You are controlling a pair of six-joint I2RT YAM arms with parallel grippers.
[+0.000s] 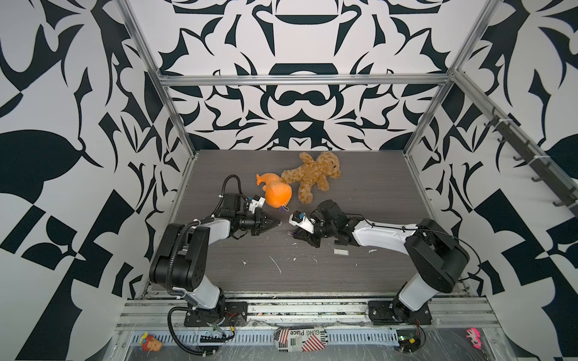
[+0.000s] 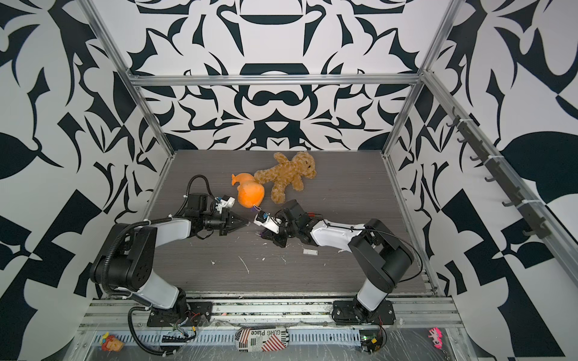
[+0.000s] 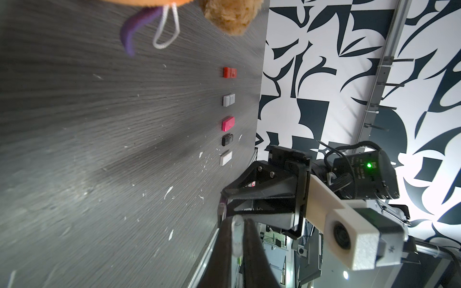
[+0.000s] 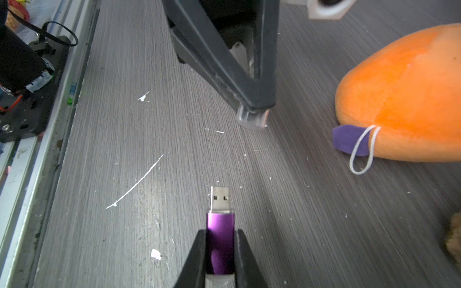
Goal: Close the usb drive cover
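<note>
The purple usb drive [image 4: 220,242] is between the fingers of my right gripper, which is shut on it. Its metal plug [image 4: 220,197] is bare and points away from that gripper. My left gripper is shut, with a small clear cover [image 4: 250,120] sticking out at its fingertips. In the left wrist view the same clear piece shows between the left fingers. The two grippers face each other above the table, with a gap between the cover and the plug. From above, both the drive and the cover are too small to make out well.
On the table lie an orange plush [image 1: 278,193] and a brown teddy bear [image 1: 313,174], behind the grippers. Several small sticks, among them a white one [image 3: 225,158] and a pink one [image 3: 228,123], form a row beside the right arm. The front of the table [image 1: 301,273] is clear.
</note>
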